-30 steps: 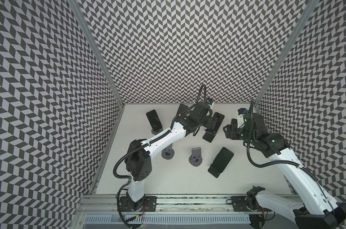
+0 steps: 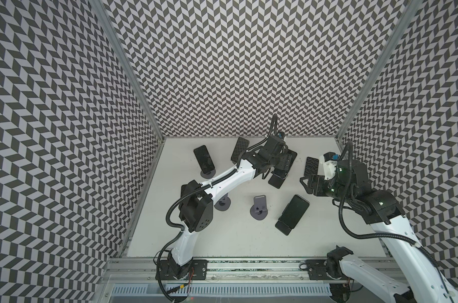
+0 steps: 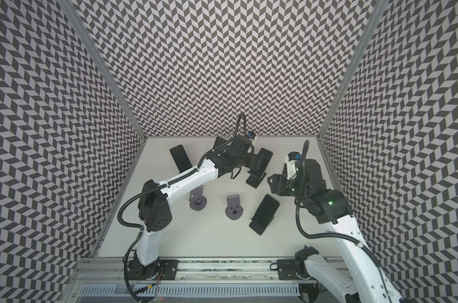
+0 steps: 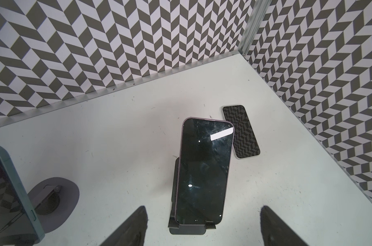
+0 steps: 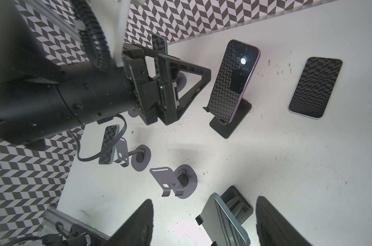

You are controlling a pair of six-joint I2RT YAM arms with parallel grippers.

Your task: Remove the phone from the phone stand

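Note:
A black phone point(image 4: 203, 172) leans upright on a black stand point(image 4: 187, 229), ahead of my left gripper in the left wrist view; its fingertips are blurred at the bottom edge. Another phone point(image 3: 264, 210) rests on a dark stand at front right, below my right gripper in the right wrist view, whose fingertips are blurred too. I cannot tell how far either pair of fingers is closed. Another phone point(image 2: 204, 158) stands on a round purple stand at back left.
Empty purple stands point(image 3: 233, 212) occupy the middle. A loose phone point(image 4: 241, 131) lies flat at the back right. The front left of the white table is clear. Patterned walls enclose the sides and back.
The left arm has shifted slightly rightward and down since one second ago. The right arm has moved right and toward the front. The phones and stands are unchanged.

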